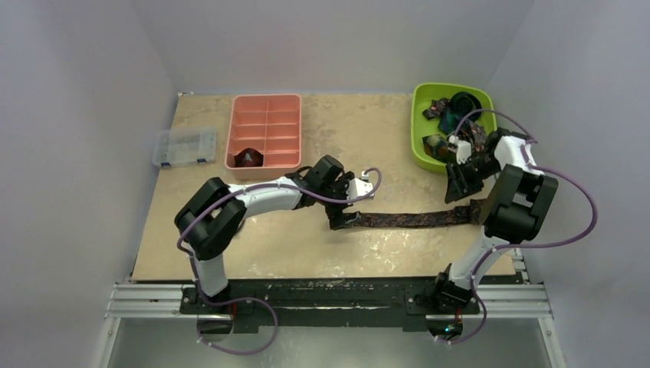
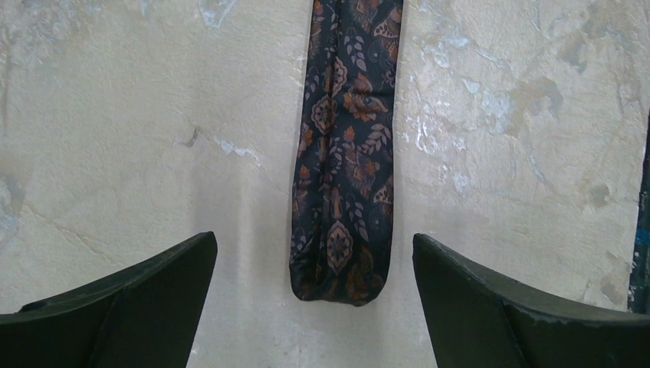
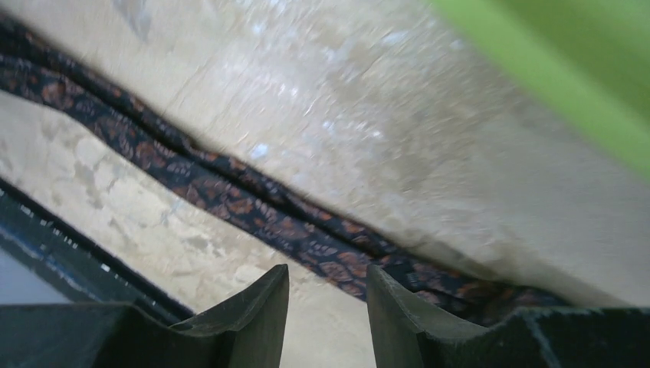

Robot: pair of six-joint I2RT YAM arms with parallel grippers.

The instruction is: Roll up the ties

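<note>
A dark tie with a brown floral pattern lies stretched flat across the table, its right part bunched and partly under my right arm. In the left wrist view the tie's rounded end lies between the wide-apart fingers of my left gripper, touching neither. From above, the left gripper stands over that left end. My right gripper is part open with nothing between its fingers; the tie passes on the table beyond them. In the top view the right gripper is just behind the tie, beside the green bin.
The green bin at the back right holds several ties. A pink divided box with one rolled dark tie stands back left, near a clear plastic case. Bare table lies in front of the tie.
</note>
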